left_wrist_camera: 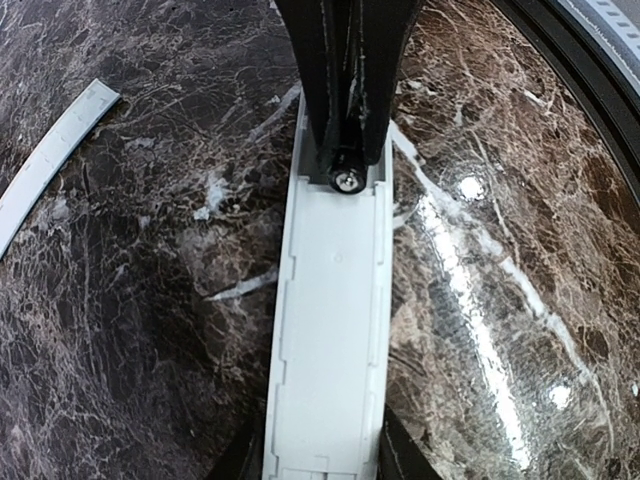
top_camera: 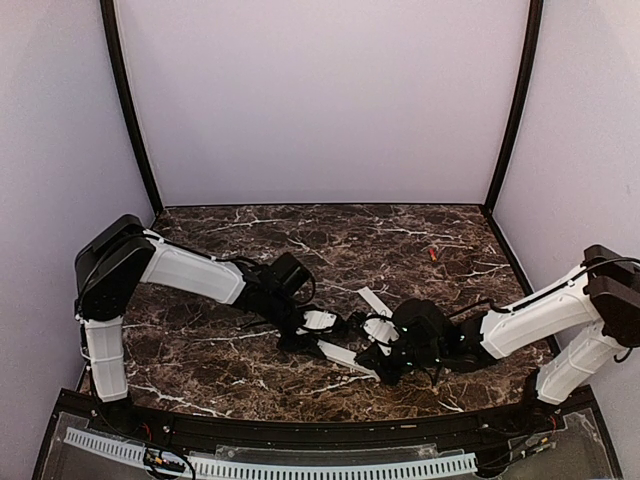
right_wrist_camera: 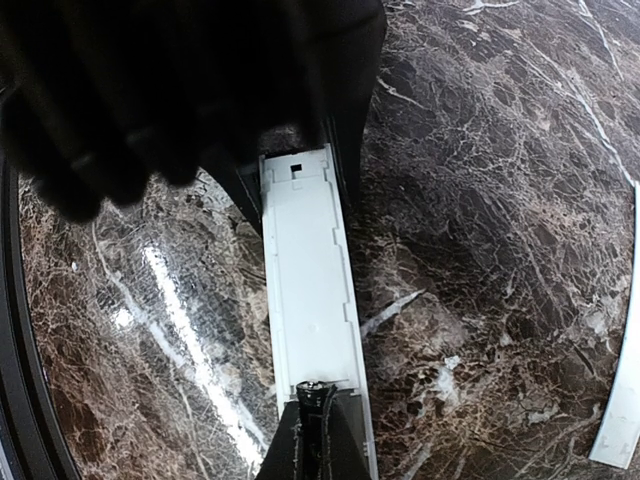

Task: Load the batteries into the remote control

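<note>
The white remote control (left_wrist_camera: 332, 300) lies back-up on the table, its long body between my two grippers. My left gripper is shut on one end, a finger along each side. At the other end, my right gripper is shut on a dark battery (left_wrist_camera: 347, 178), whose round end with a pale centre shows between the fingertips. The battery is held just over the grey battery bay (right_wrist_camera: 352, 408), its end overlapping the bay's edge. A thin white strip, likely the battery cover (top_camera: 374, 301), lies apart on the table.
A small orange-red object (top_camera: 432, 254), possibly another battery, lies toward the back right. The dark marbled table (top_camera: 330, 235) is clear behind the arms. A black rail (top_camera: 330, 428) runs along the front edge.
</note>
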